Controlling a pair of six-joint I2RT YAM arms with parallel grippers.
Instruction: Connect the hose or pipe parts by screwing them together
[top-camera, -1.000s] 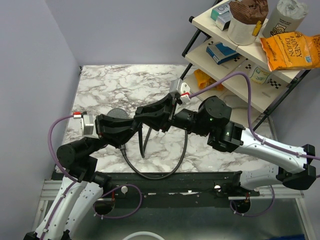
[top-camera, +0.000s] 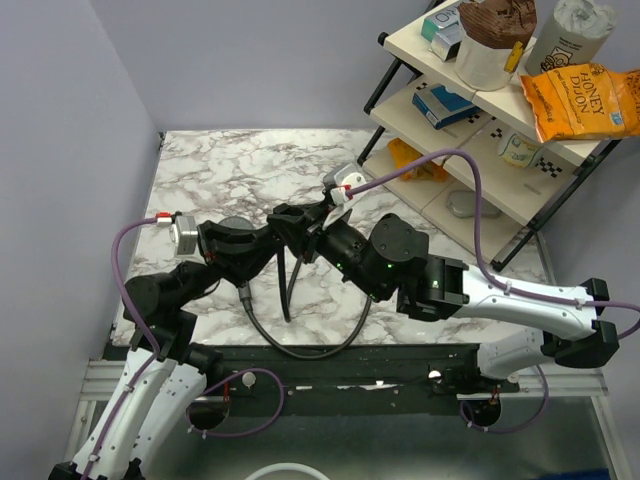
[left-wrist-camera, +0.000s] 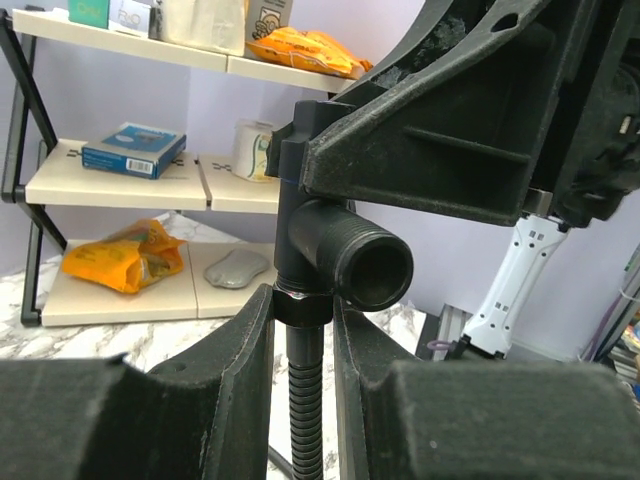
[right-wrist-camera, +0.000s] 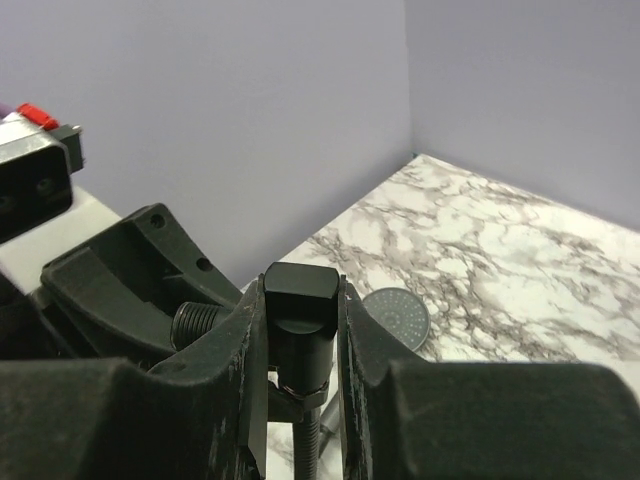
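Both grippers meet above the marble counter at the centre of the top view. My left gripper is shut on the ribbed hose (left-wrist-camera: 305, 410), at the collar below a black fitting (left-wrist-camera: 355, 255) with a sideways port. My right gripper is shut on the top of that fitting (right-wrist-camera: 300, 297), with the hose hanging beneath. A round grey shower head (right-wrist-camera: 395, 315) lies on the counter behind, its dark hose (top-camera: 320, 352) looping toward the counter's front edge.
A shelf rack with boxes, orange bags and containers stands at the back right. Grey walls enclose the left and back. The marble counter (top-camera: 230, 165) is clear at the back left.
Both wrists have turned and shifted slightly at the centre, the right wrist's top moving a little left and the left one rightward. The grippers remain together at the fitting.
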